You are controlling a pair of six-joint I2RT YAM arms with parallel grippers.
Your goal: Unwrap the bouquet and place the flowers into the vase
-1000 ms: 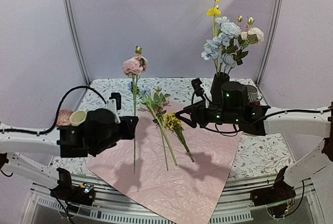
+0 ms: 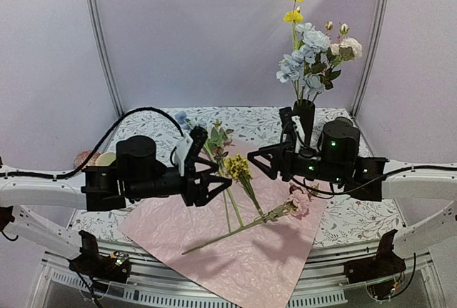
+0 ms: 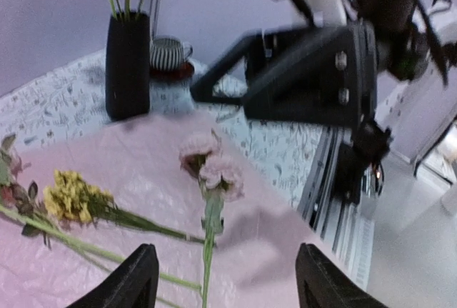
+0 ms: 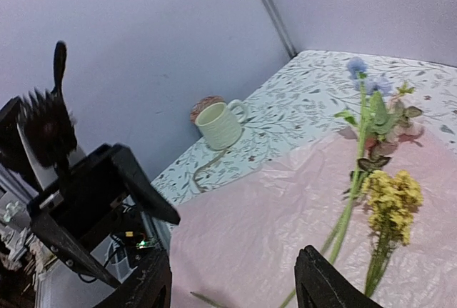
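Note:
The pink flower [image 2: 300,201] lies across the pink paper, bloom to the right and stem slanting down left; in the left wrist view its bloom [image 3: 220,172] is ahead of the fingers. My left gripper [image 2: 218,182] is open above the paper, nothing between its fingertips. Facing it, my right gripper [image 2: 258,164] also stands open and empty. A yellow flower bunch [image 2: 237,167] and long-stemmed flowers with blue and pink blooms [image 4: 378,118] rest on the paper. Behind the right arm is the black vase [image 3: 127,65], holding blue, white and yellow flowers [image 2: 307,61].
A cream mug [image 4: 220,123] is at the left edge and a ribbed cup [image 3: 167,54] stands beside the vase. Pink paper [image 2: 214,272] covers the middle of the table; its front part is clear. The two grippers are close together.
The pink flower, earlier upright at my left gripper, now lies on the paper. My left gripper has opened and moved right; my right gripper went slightly right.

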